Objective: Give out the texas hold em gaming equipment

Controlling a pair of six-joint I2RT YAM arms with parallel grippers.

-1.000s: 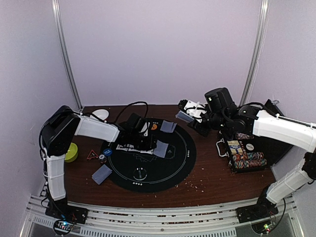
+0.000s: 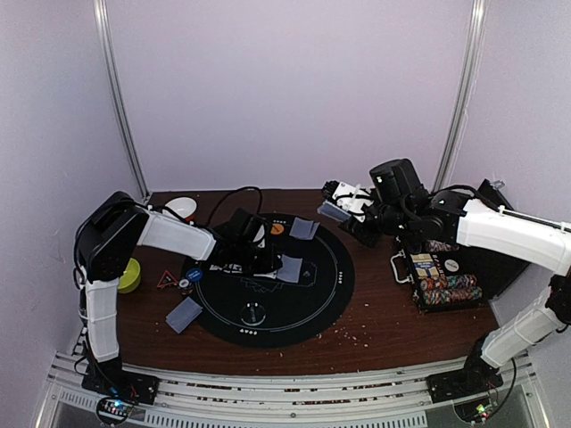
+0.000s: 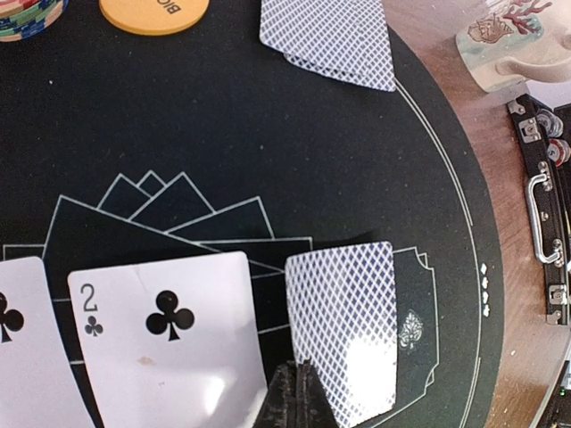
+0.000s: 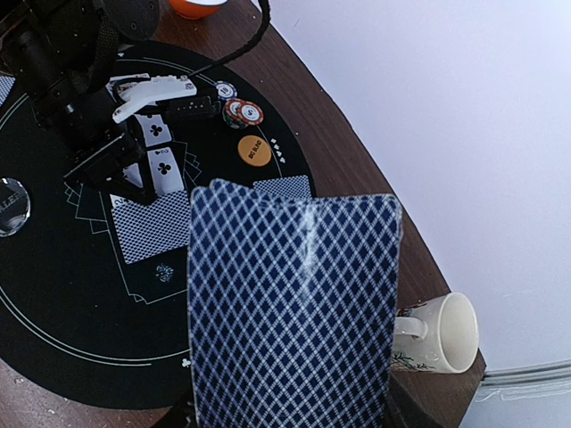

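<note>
Pinched in my right gripper is a deck of blue-backed cards (image 4: 294,303), held up above the table at the mat's right side. My left gripper is shut, its tips over the lower left part of a face-down card (image 3: 343,330) on the black mat (image 3: 178,116); whether they touch it cannot be told. Left of that card lies the face-up two of clubs (image 3: 169,339), with another club card (image 3: 22,348) beside it. Farther back, two overlapping face-down cards (image 3: 330,40) lie near the orange big blind disc (image 3: 156,13).
An open chip case (image 2: 446,276) stands at the right. A mug (image 4: 437,334) is at the back right. Bowls, one orange-and-white (image 2: 181,208) and one yellow-green (image 2: 130,275), sit at the left. More cards (image 2: 184,315) lie at the mat's front left. The front right table is clear.
Over the last second my left gripper has shifted slightly, and the face-down card beneath it has turned a little and moved slightly left. My right arm and its deck have stayed still.
</note>
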